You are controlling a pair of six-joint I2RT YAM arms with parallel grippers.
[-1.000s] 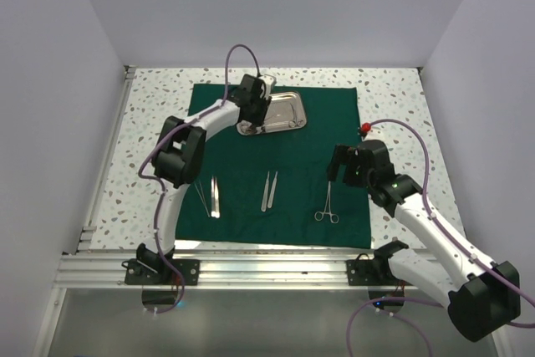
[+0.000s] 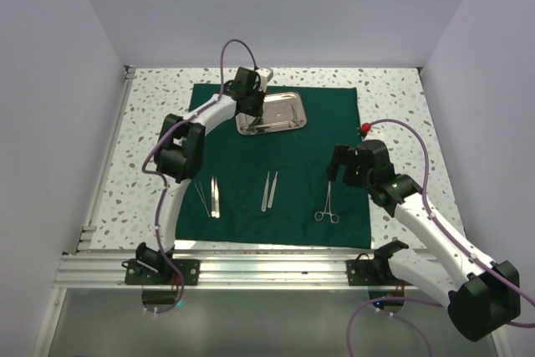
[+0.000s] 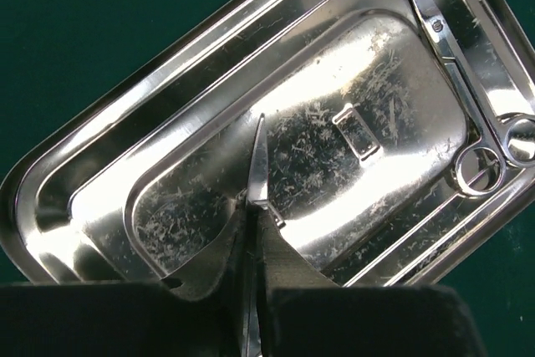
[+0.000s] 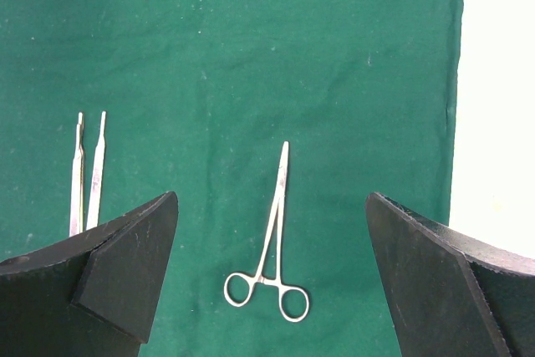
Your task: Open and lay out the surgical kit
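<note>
The steel tray (image 2: 282, 110) lies on the green cloth (image 2: 318, 106) at the back. My left gripper is over it, its fingertips close together at a slim bladed instrument (image 3: 259, 165); whether they grip it cannot be told. Scissors (image 3: 464, 94) and a small metal piece (image 3: 368, 148) are also in the tray. My right gripper stands open above the hemostat (image 4: 279, 198). Two tweezers (image 4: 98, 173) lie left of that, and slim instruments (image 2: 215, 198) lie at the cloth's left.
The cloth is bare at the back right and between the tray and the laid-out instruments. Speckled table surface (image 2: 401, 98) borders it on both sides, with metal rails along the front.
The right arm and laid-out instruments have not moved.
</note>
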